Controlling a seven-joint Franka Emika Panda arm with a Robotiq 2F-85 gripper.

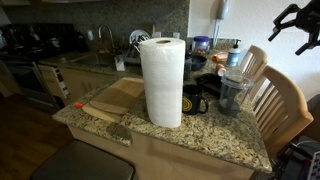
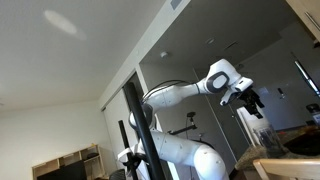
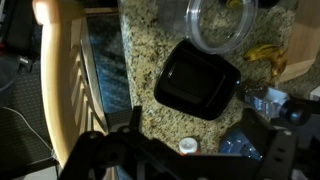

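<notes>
My gripper (image 1: 284, 45) hangs in the air at the upper right of the first exterior view, above the wooden chairs, with its two fingers apart. Nothing shows between them. In the second exterior view the gripper (image 2: 252, 101) is small and dark at the end of the white arm. The wrist view looks down on a black square tray (image 3: 197, 80) on the granite counter. A clear plastic container (image 3: 218, 25) stands beside that tray. From the side, the clear container (image 1: 233, 92) appears at the counter's right, near a black mug (image 1: 193, 100).
A tall paper towel roll (image 1: 163, 84) stands near the front of the counter, left of the mug. Cutting boards (image 1: 116, 96) lie further left. A soap bottle (image 1: 234, 54) and jars line the back. Wooden chairs (image 1: 286, 108) border the counter's right side.
</notes>
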